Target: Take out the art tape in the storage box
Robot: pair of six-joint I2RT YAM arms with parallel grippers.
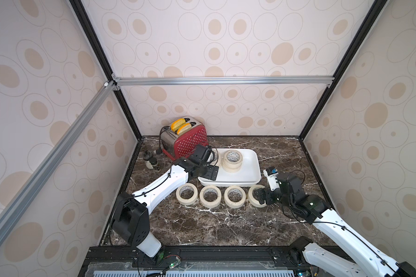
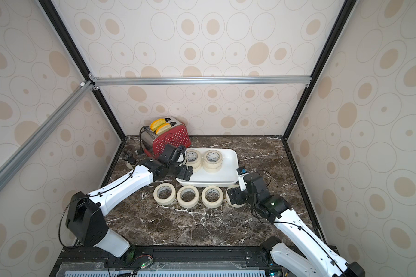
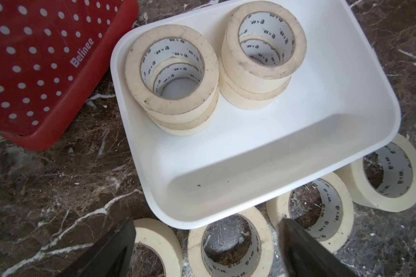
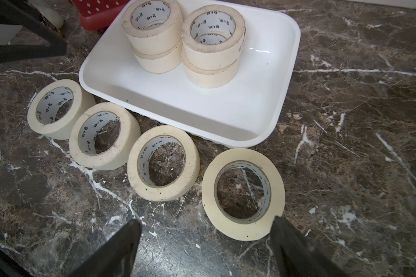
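Observation:
Cream tape rolls stand in two stacks at the back left of the white box. The left stack (image 3: 171,103) and the right stack (image 3: 263,76) each show two rolls. The white box (image 3: 356,115) is a shallow tray. In front of it several rolls lie flat in a row, including the rightmost roll (image 4: 212,203). Over the box's left front hangs my left gripper, open and empty, short of the stacks. My right gripper is also open, above and in front of the rightmost roll, holding nothing.
A red dotted toaster (image 1: 189,143) stands close against the box's back left. Small dark-topped bottles (image 1: 150,159) are farther left. Bare marble counter (image 4: 356,152) lies right of the box, and the counter's front is clear.

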